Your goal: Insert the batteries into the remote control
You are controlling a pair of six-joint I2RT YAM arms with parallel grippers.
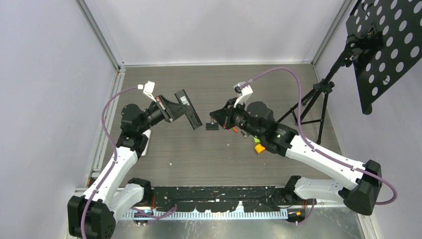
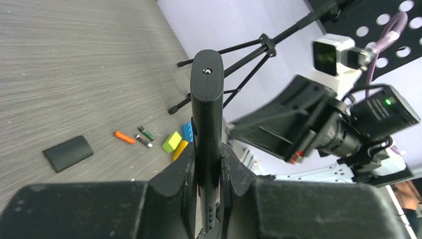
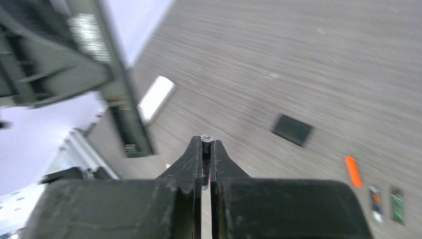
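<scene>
My left gripper is shut on the black remote [image 1: 194,117], held raised; in the left wrist view it stands upright between the fingers, and in the right wrist view it is blurred at upper left. My right gripper is shut on a small cylindrical battery [image 3: 205,162], raised and pointing toward the remote, a short way apart from it. A dark flat cover-like piece [image 2: 68,153] lies on the floor. Beside it lie an orange battery [image 3: 353,171], a dark-and-silver battery [image 3: 375,203] and a green battery [image 3: 397,204].
Coloured blocks [image 1: 259,148] lie below the right arm. A white object [image 3: 157,99] lies at the left side of the floor. A black tripod with a perforated panel [image 1: 383,55] stands at the right. The back of the floor is clear.
</scene>
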